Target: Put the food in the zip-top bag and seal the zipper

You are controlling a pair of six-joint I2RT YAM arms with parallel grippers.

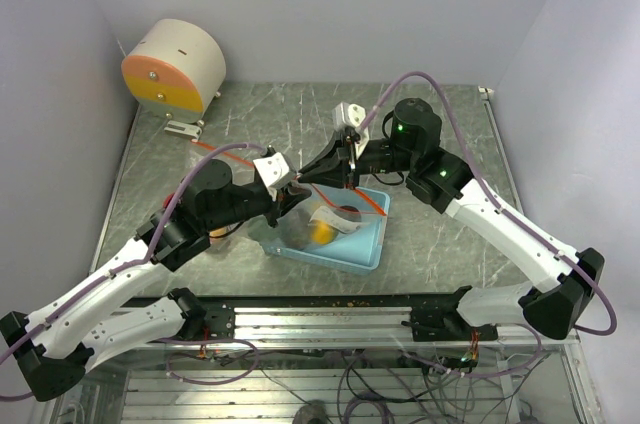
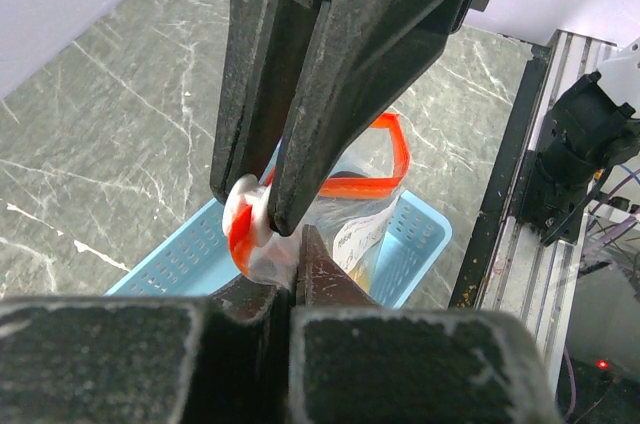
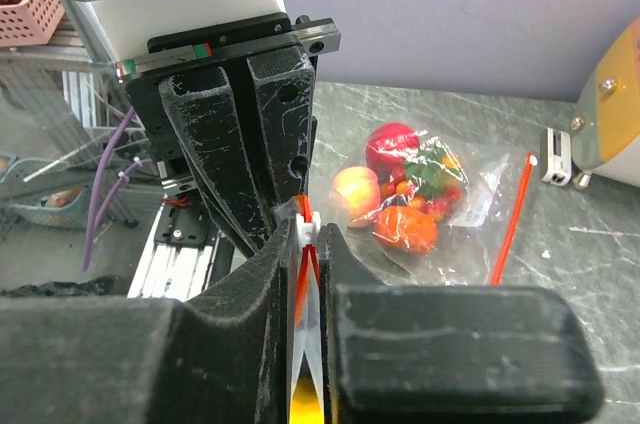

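Observation:
The clear bag with an orange zipper (image 1: 372, 202) stands in a blue basket (image 1: 345, 266), its mouth spread apart. A yellow food item (image 1: 322, 233) and a white label show inside. My left gripper is shut on the bag's top corner, at one end of the zipper. My right gripper (image 1: 300, 180) meets it there, its fingers (image 2: 300, 169) close together on either side of the white zipper end piece (image 2: 258, 206). In the right wrist view that white piece (image 3: 308, 232) lies between the right fingertips; whether they press on it is unclear.
A second clear bag of red and green food (image 3: 410, 184) lies left of the basket, its orange zipper (image 3: 512, 224) to one side. A cream bread-bin-like box (image 1: 175, 64) stands at the back left. Table space at the back and right is clear.

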